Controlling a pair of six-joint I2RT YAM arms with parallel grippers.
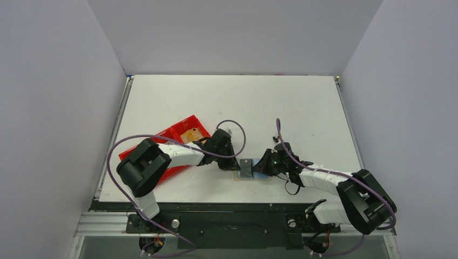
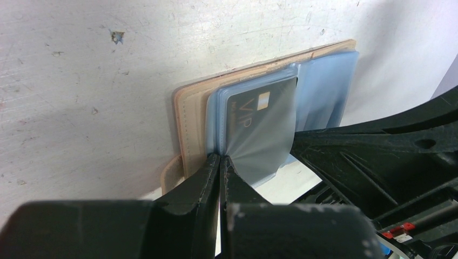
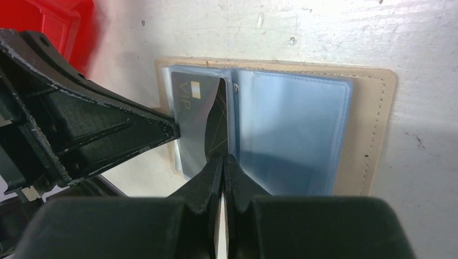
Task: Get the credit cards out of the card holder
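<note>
The card holder [image 3: 378, 135] lies open on the table, tan with blue plastic sleeves [image 3: 294, 127]. A dark card with "VIP" [image 2: 264, 121] sits in its left sleeve. My left gripper is shut with its tips at that sleeve's left edge. At the card's other edge, my right gripper is shut, its tips against the sleeve border near the holder's middle. Whether thin plastic or a card edge lies between either pair of fingers is hidden. In the right wrist view the card's right part looks darker, with thin gold lines.
A red divided bin [image 1: 172, 132] with something tan inside stands at the left, partly behind my left arm. Open table [image 1: 243, 100] lies behind the holder and to its right. Both arms are close together at the holder.
</note>
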